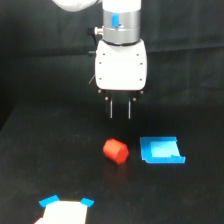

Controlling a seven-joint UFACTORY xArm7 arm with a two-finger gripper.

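Note:
A small red block (116, 151) lies on the black table, turned at an angle. My gripper (120, 109) hangs above and behind it in the camera view. Its two thin fingers point down and stand apart, with only dark background between them. The gripper is open and clear of the block.
To the right, a square outlined in blue tape (162, 140) lies flat on the table. A white patch (65, 212) with blue tape at its corners is cut off by the bottom edge. The black surface around the block is bare.

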